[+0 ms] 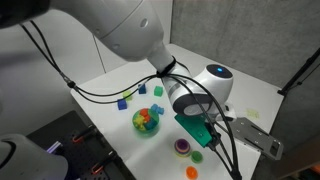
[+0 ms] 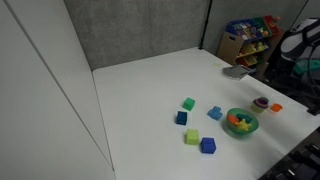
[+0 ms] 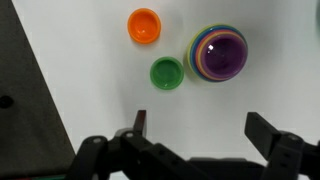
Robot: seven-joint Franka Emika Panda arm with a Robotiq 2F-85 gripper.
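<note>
My gripper is open above the white table, with nothing between its fingers. Ahead of the fingertips in the wrist view, a small green cup [image 3: 167, 73] lies nearest the middle. An orange cup [image 3: 144, 26] is farther up and to the left. To the right of the green cup sits a round nest of coloured cups [image 3: 221, 53], purple at its centre. Exterior view 1 has the nest [image 1: 182, 147], the green cup [image 1: 196, 157] and the orange cup [image 1: 192, 172] in the front of the table; the arm partly hides its own fingers there.
A green bowl [image 1: 146, 123] holds orange and yellow pieces. Several blocks lie beyond it, among them a blue block [image 1: 121, 104] and a green block [image 2: 189, 103]. A grey metal tray [image 2: 237, 71] lies on the table, and a shelf of coloured bins [image 2: 250, 40] stands behind.
</note>
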